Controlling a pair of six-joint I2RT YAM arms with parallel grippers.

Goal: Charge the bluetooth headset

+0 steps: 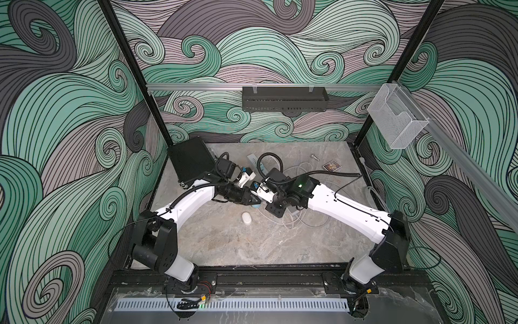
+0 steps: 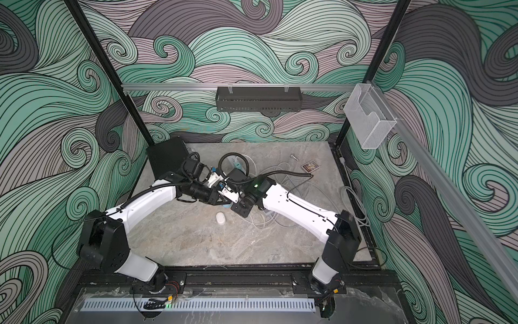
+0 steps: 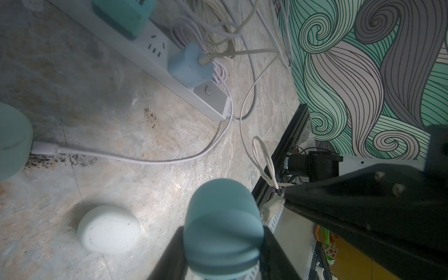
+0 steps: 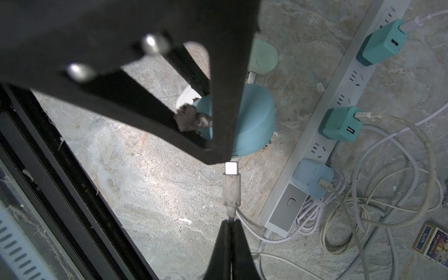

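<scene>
My left gripper is shut on a rounded light-blue headset case [image 3: 223,219], held above the table. In the right wrist view the blue case [image 4: 257,122] is partly covered by a black left finger [image 4: 227,84]. My right gripper is shut on a thin white cable just behind its plug [image 4: 231,189]. The bare metal tip points at the case's lower edge, very near it in this view; whether they touch I cannot tell, and the port is not visible. In the top left view both grippers meet closely at mid-table.
A white power strip [image 4: 339,88] carries teal and blue chargers, with loose cables coiled beside it. A white rounded case [image 3: 108,229] lies on the table. Near it, a pale-green case [image 3: 13,142] has a white cable at its side. The front table area is clear.
</scene>
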